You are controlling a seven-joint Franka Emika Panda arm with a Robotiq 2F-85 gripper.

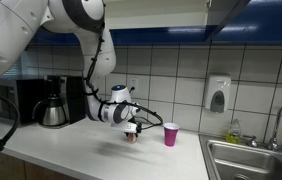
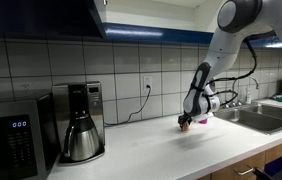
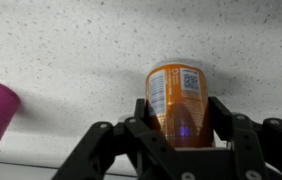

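Note:
A small orange container with a printed white label point(image 3: 176, 100) is between the black fingers of my gripper in the wrist view, and the gripper is shut on it. From the first exterior view, the container point(image 1: 132, 137) shows as a small reddish shape beneath the gripper, at the countertop. In the second exterior view the same container point(image 2: 184, 125) is low at the counter surface, below the white arm. Whether its base touches the counter cannot be told. A purple cup point(image 1: 170, 134) stands upright to the right of the gripper, apart from it.
A sink point(image 1: 246, 160) lies to the right, with a soap bottle point(image 1: 235, 131) behind it. A coffee maker point(image 2: 81, 122) and a microwave point(image 2: 16, 131) stand at the far end. The counter point(image 2: 151, 145) between them and the arm is clear.

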